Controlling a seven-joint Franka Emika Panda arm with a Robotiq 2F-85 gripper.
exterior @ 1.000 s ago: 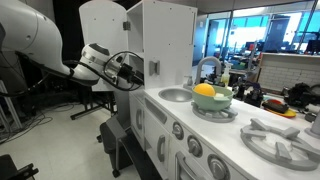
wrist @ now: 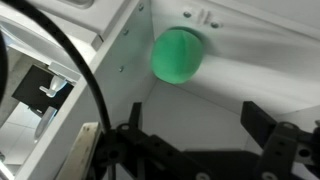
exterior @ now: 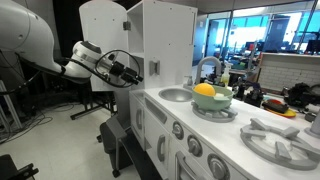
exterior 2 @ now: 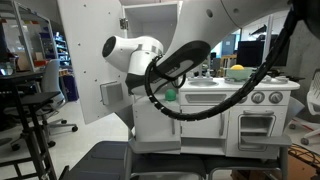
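Note:
A round green object [wrist: 177, 55] sits inside the white cabinet in the wrist view, against its pale wall. Ahead of my gripper, it lies apart from both fingers, which stand wide with nothing between them. From exterior view 2 the green object [exterior 2: 170, 95] shows beside the white arm. My gripper [exterior: 136, 76] is at the open front of the tall white cabinet [exterior: 168, 45] in exterior view 1, where the green object cannot be seen.
A green pot [exterior: 210, 97] with an orange ball [exterior: 205, 88] stands on the white counter [exterior: 250, 165], near the sink [exterior: 177, 94] and burners. A loose black cable [wrist: 75, 55] crosses the wrist view. Open floor [exterior: 65, 150] lies left of the cabinets.
The arm has shifted somewhat left in exterior view 1, drawing back slightly from the tall cabinet. The pot, ball and counter have not moved.

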